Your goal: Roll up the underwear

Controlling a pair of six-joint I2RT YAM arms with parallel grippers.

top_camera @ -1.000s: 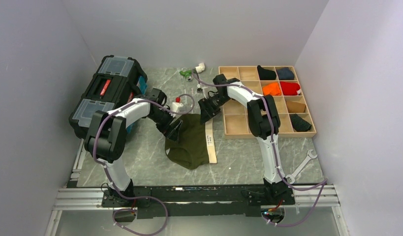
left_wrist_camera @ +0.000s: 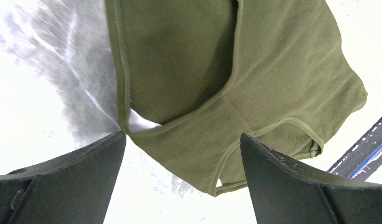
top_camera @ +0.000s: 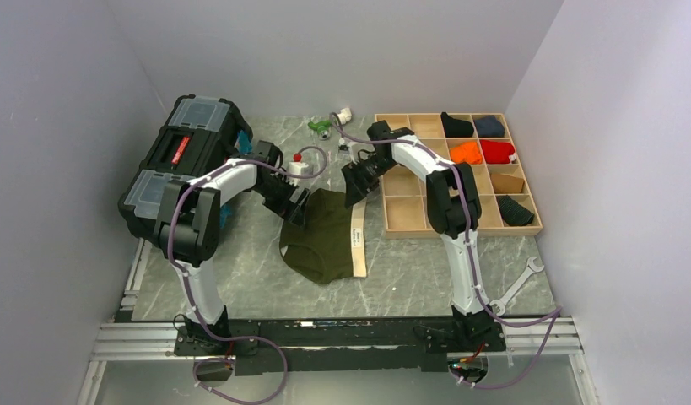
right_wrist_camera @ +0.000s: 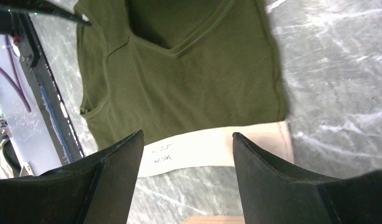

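Note:
Dark green underwear (top_camera: 321,240) lies spread and slightly creased on the table, its pale waistband (top_camera: 358,240) along the right side. My left gripper (top_camera: 296,208) hangs at the far left edge of the cloth. In the left wrist view the fingers (left_wrist_camera: 291,179) stand wide apart, with the green fabric (left_wrist_camera: 189,154) beyond them and nothing clasped. At the far end of the waistband is my right gripper (top_camera: 355,184), also open. The right wrist view shows its fingers (right_wrist_camera: 109,177) spread on either side of the cream band (right_wrist_camera: 198,148), not closed on it.
A wooden organizer (top_camera: 406,233) with several rolled cloths stands at the right. Black toolboxes (top_camera: 177,156) fill the left side. A wrench (top_camera: 517,285) lies at the front right. Bare table (top_camera: 240,278) surrounds the underwear in front and to the left.
The left gripper has moved away from the front, toward the back of the table. The underwear has shifted slightly back and left; the right gripper has barely moved.

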